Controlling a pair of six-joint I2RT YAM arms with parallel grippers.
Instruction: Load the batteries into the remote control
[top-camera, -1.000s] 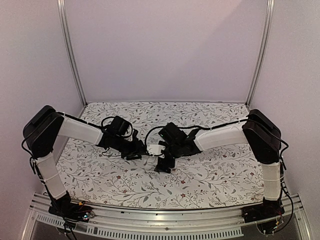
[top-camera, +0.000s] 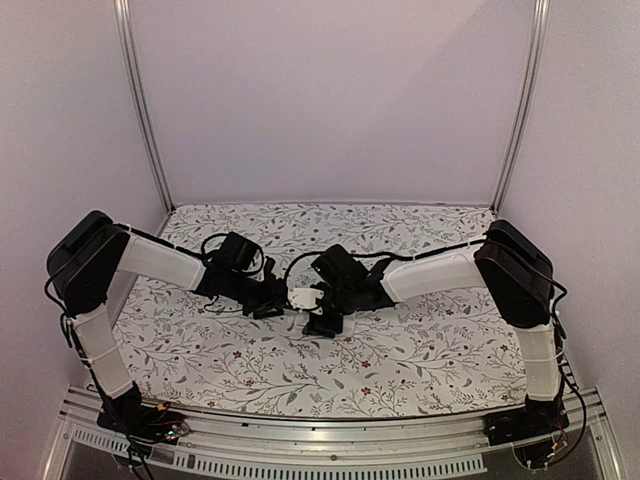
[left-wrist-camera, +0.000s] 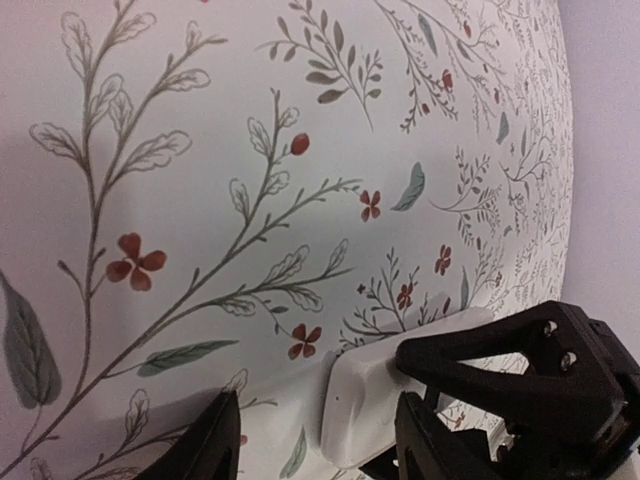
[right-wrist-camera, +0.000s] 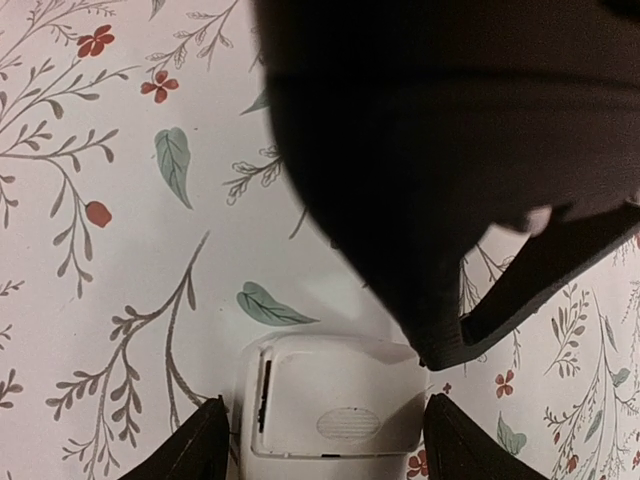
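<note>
The white remote control (right-wrist-camera: 330, 400) lies on the flowered mat in the middle, mostly under the grippers in the top view. In the left wrist view its end (left-wrist-camera: 350, 400) shows beside a black finger of the other gripper. In the right wrist view its cover end sits between the fingertips of my right gripper, which is part open; a black finger of the left gripper hangs just over it. My left gripper is open, with the mat between its fingertips, beside the remote. No batteries can be made out.
The flowered mat (top-camera: 420, 370) is clear around both grippers. Pale walls (top-camera: 330, 100) stand at the back and sides, with a metal rail (top-camera: 330, 440) along the front edge.
The right arm has shifted slightly to the left in the top view. The left arm has not visibly moved.
</note>
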